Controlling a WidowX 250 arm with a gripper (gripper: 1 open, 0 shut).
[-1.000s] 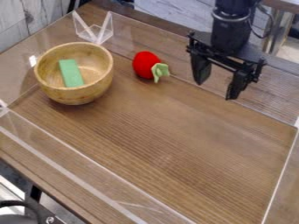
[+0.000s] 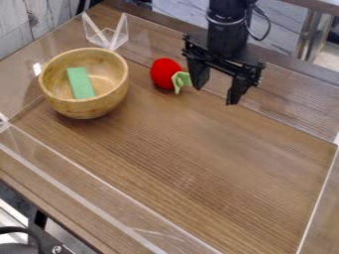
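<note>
The black two-fingered gripper [image 2: 215, 83] hangs at the top centre, open, its fingers spread apart. Its left finger is just right of a red object with a green top [image 2: 167, 72], like a toy strawberry or pepper, lying on the wooden table [image 2: 199, 169]. Whether they touch is unclear. A wooden bowl [image 2: 117, 99] at the left holds a green block [image 2: 79, 86].
A clear plastic object [image 2: 109, 35] stands near the back left. The front and right of the table are clear. The table's edge and a wall border the left side, and a ledge crosses the top right.
The gripper has moved left across the table, toward the red object. The red object and the bowl look unmoved.
</note>
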